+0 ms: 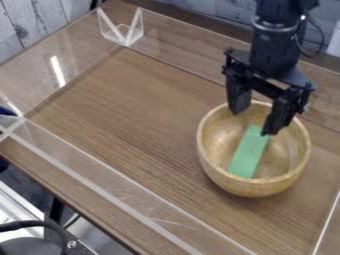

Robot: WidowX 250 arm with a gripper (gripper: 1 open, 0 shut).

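Note:
My gripper hangs over the back part of a round wooden bowl on the right of the camera view, its two black fingers standing apart and open, low near the bowl's back rim and inside. A green oblong piece lies in the bowl, below the fingers and toward the front. I see nothing held between the fingers.
The wooden table is largely clear to the left. A clear plastic piece stands at the back left. A black object shows at the front left corner.

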